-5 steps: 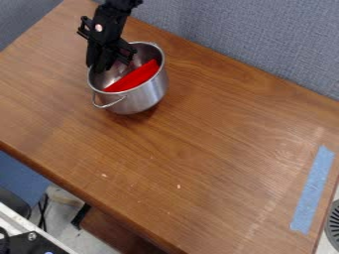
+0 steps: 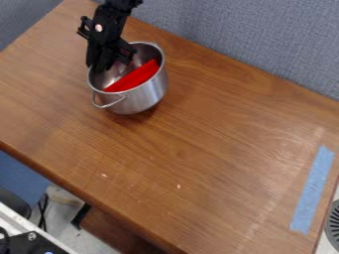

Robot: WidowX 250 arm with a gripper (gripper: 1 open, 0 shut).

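A steel pot (image 2: 127,97) with a wire handle stands near the back left of the wooden table (image 2: 185,169). Inside it lies an elongated red object (image 2: 133,75). The black gripper (image 2: 101,62) comes down from above at the pot's back left rim, its fingertips at or just inside the rim. Whether it is open or shut, or holds anything, is hard to make out.
The table is clear to the right and front of the pot. A light blue strip (image 2: 312,189) lies along the right edge. A grey wall (image 2: 265,45) stands behind.
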